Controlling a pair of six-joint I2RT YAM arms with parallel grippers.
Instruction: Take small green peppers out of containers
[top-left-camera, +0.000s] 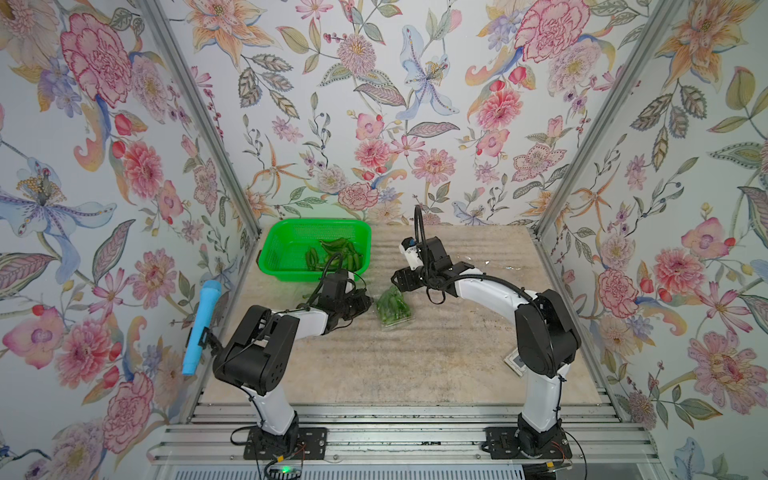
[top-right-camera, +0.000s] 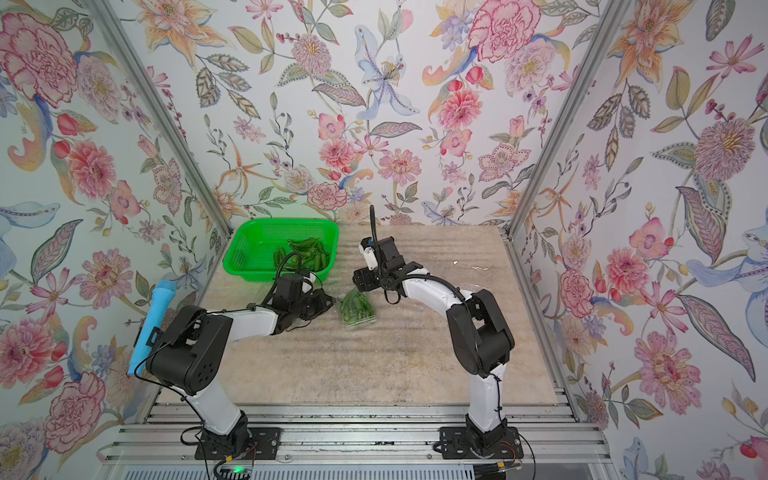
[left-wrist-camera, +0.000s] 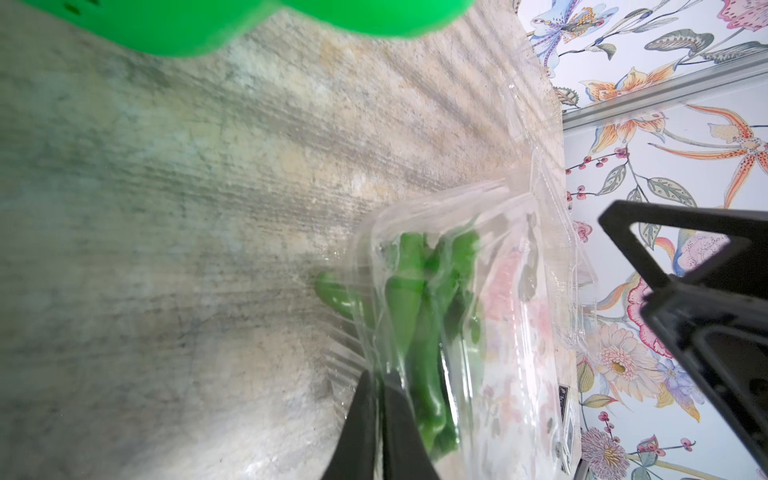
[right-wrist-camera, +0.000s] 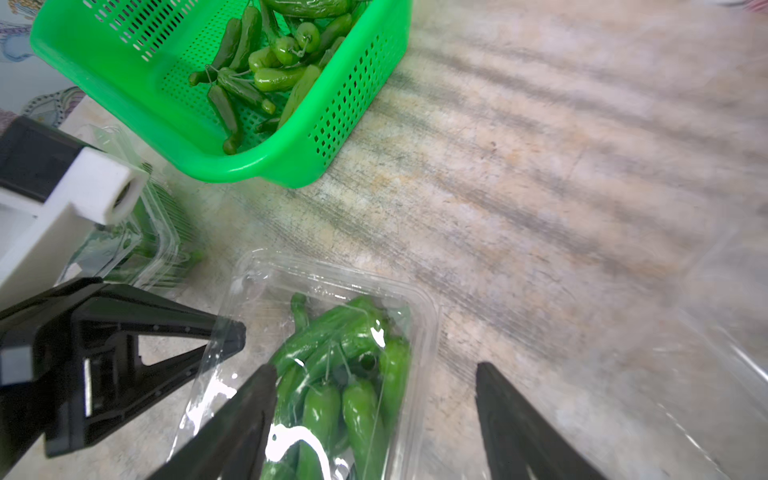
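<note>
Green peppers (right-wrist-camera: 364, 416) lie in a clear plastic container (right-wrist-camera: 424, 312) at mid-table. My left gripper is shut at the container's side, its fingertips meeting at the thin clear edge; whether they pinch the plastic I cannot tell. Above the same container my right gripper stands open, fingers wide apart and nothing held. A second clear container (right-wrist-camera: 164, 240) with peppers sits partly hidden behind the left arm. More peppers (top-left-camera: 340, 249) lie in the right half of the green basket (top-left-camera: 276, 233).
A blurred clear plastic sheet (right-wrist-camera: 720, 344) shows at the right of the right wrist view. A small pale object (top-left-camera: 514, 361) lies toward the right front. The front and right of the table (top-left-camera: 448, 360) are mostly bare.
</note>
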